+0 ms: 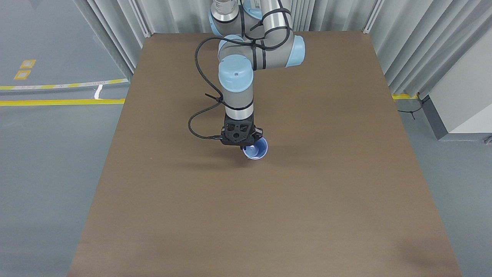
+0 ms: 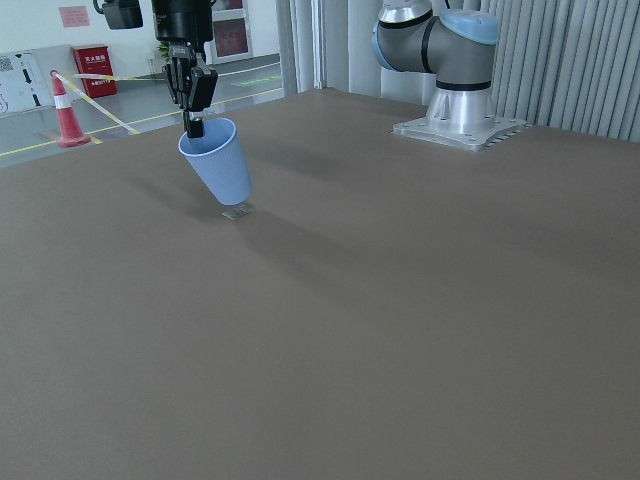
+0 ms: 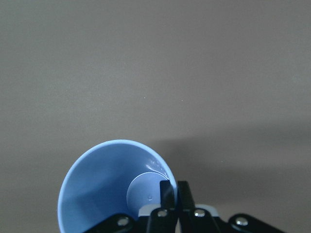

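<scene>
A light blue plastic cup hangs from my gripper, its rim pinched at the side between the two black fingertips. In the left view my gripper points down and the cup is slightly tilted above a small clear patch on the table. In the front view the gripper body partly hides the cup. The wrist view looks straight down into the cup, with its bottom visible.
The brown table is bare around the cup. The arm's base stands at the back edge. Grey curtains line the rear, and a traffic cone stands on the floor beyond the table.
</scene>
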